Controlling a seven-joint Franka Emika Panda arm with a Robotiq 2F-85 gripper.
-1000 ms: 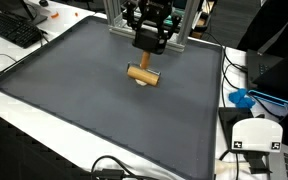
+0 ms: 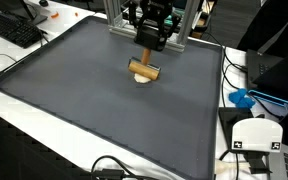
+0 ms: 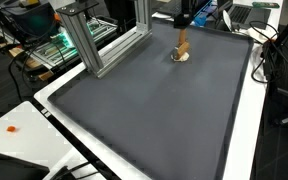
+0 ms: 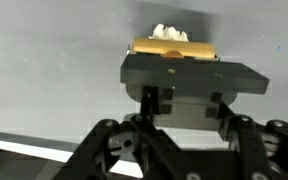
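A wooden cylinder point(image 2: 144, 69) lies across the lower end of a short upright wooden handle point(image 2: 146, 57), making a T. At the top of the handle is a wide black block point(image 2: 150, 40). My gripper is right at this block point(image 4: 194, 77), with fingers on either side of it. Their tips are hidden, so whether they grip it cannot be seen. Under the cylinder is a pale, crumpled-looking piece point(image 4: 165, 32) on the grey table. In exterior view 2 the handle point(image 3: 183, 36) stands upright above the pale piece point(image 3: 181, 56).
The grey tabletop point(image 2: 104, 100) is broadly clear in front and to the left. Behind the arm stands a silver-grey metal frame point(image 2: 187, 20). A keyboard point(image 2: 17, 28) lies off the far left, and a blue item point(image 2: 238, 98) lies off the right edge.
The wooden cylinder has shifted and turned slightly, and more of the pale piece shows beneath it. The arm and black block stand almost where they were.
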